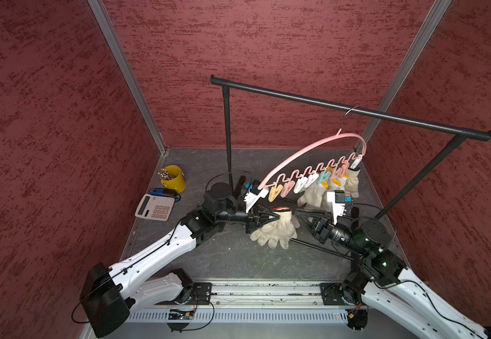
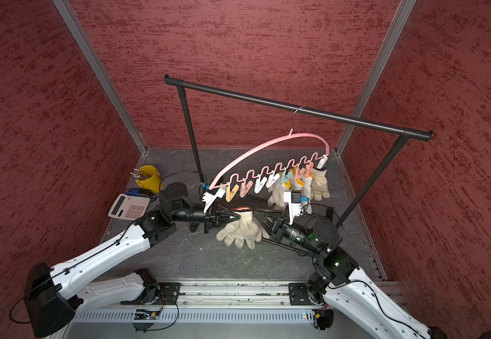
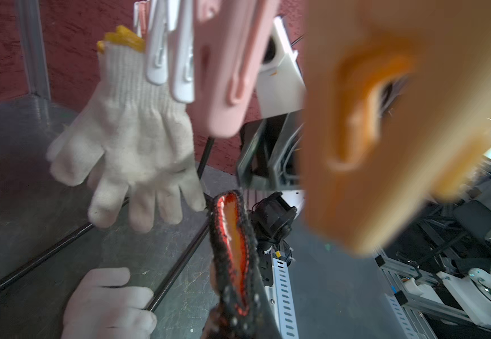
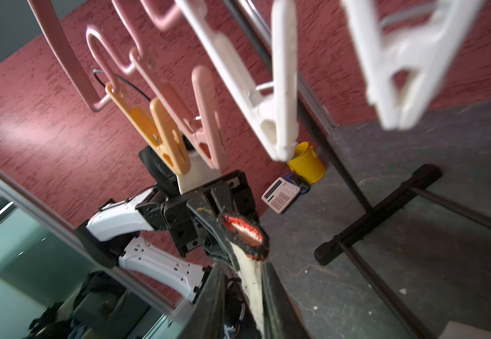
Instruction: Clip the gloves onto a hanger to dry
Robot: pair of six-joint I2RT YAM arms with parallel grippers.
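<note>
My left gripper is shut on the black-edged, red-lined cuff of a white knit glove, whose fingers hang down over the table. In the right wrist view those left fingers pinch the cuff from the side. To the glove's right, my right gripper stands part open; in its own view, its fingers are apart, with the glove showing beyond the gap. Above hangs the pink hanger. Its left-end clips, including a yellow clip and a pink clip, hold nothing.
Several white gloves hang from the hanger's right-hand clips. A black rack carries the hanger, its feet on the table. At the left stand a yellow bucket and a calculator. The front table is clear.
</note>
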